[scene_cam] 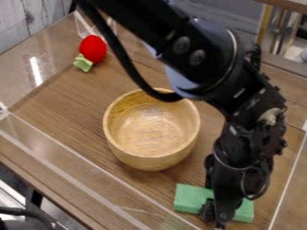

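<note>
My black gripper (223,199) is low at the bottom right, shut on a flat green block (191,199) lying on the wooden table near its front edge. The fingertips are dark and partly hidden by the gripper's body. A yellow wooden bowl (151,128) sits just to the left and behind the gripper.
A red object (92,48) with a small green piece (84,63) lies at the back left. The table (60,112) is clear between these and the bowl. The arm covers much of the back right.
</note>
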